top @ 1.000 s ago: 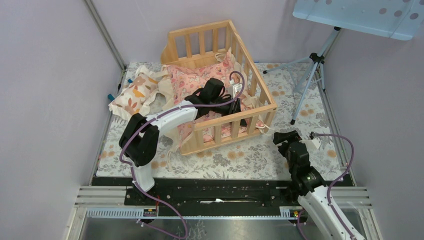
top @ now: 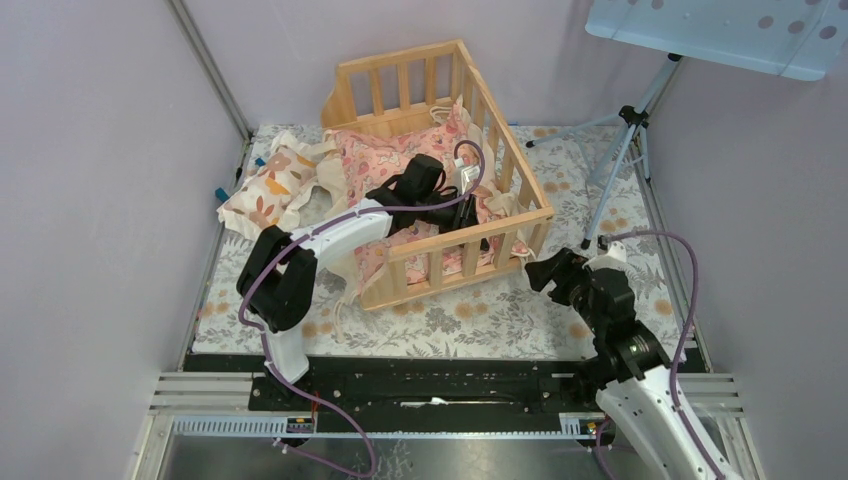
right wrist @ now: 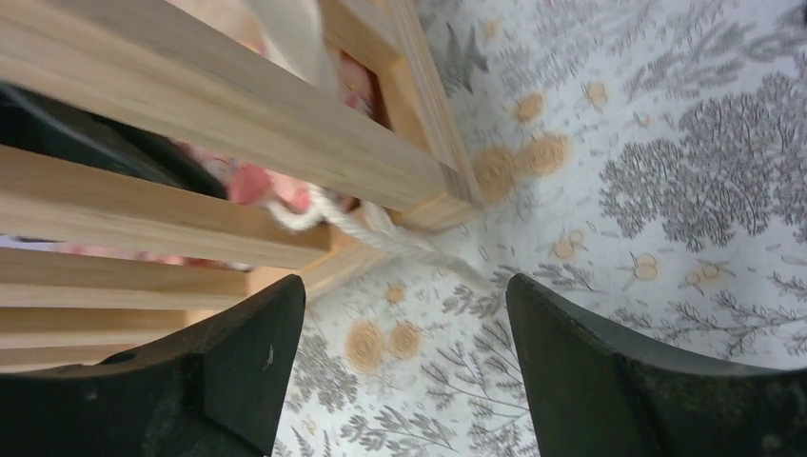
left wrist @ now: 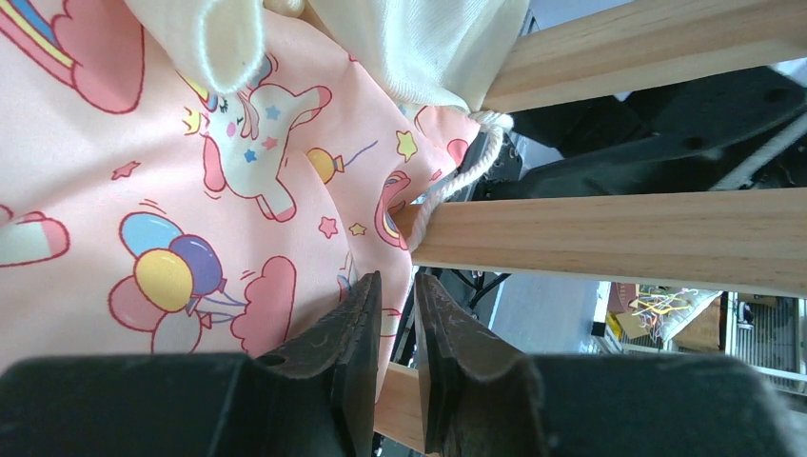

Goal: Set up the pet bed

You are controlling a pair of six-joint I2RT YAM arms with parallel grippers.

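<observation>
The wooden pet bed frame (top: pixel 480 250) stands on the patterned mat, lined with a pink printed cushion (top: pixel 370 150). In the left wrist view, my left gripper is partly open inside the frame, its tips close to the cushion's edge. A white cord (left wrist: pixel 471 176) comes off the cushion corner there, clear of those fingers. Outside the front right corner, my right gripper is partly open. Ahead of it, white cord ends (right wrist: pixel 381 238) come out past the slats; their loose end lies in front of the gap between its fingers, not gripped.
A floral cushion (top: pixel 270 190) lies left of the bed. The light blue stand (top: pixel 620 150) has its legs on the mat at the right. Bare mat (top: pixel 480 330) stretches along the front of the bed.
My right gripper came left and closer to the bed's corner, near the hanging cord. The left arm has hardly moved.
</observation>
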